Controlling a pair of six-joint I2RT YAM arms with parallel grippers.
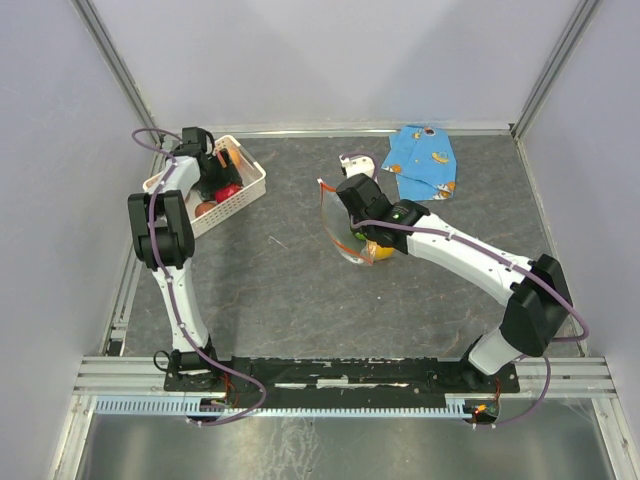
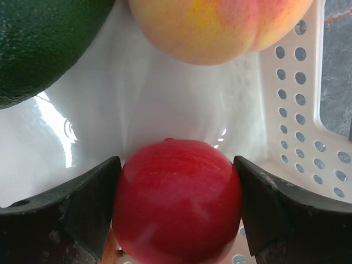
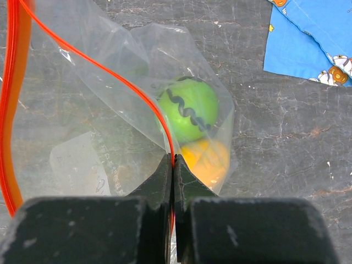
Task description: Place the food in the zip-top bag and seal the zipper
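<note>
My left gripper is open in the white basket, its fingers on either side of a red fruit; a peach and a dark green fruit lie above it in the left wrist view. My right gripper is shut on the orange zipper edge of the clear bag, which stands open at centre. A green ball and a yellow item are inside the bag.
The basket sits at the back left. A blue cloth lies at the back right. The front of the dark table is clear.
</note>
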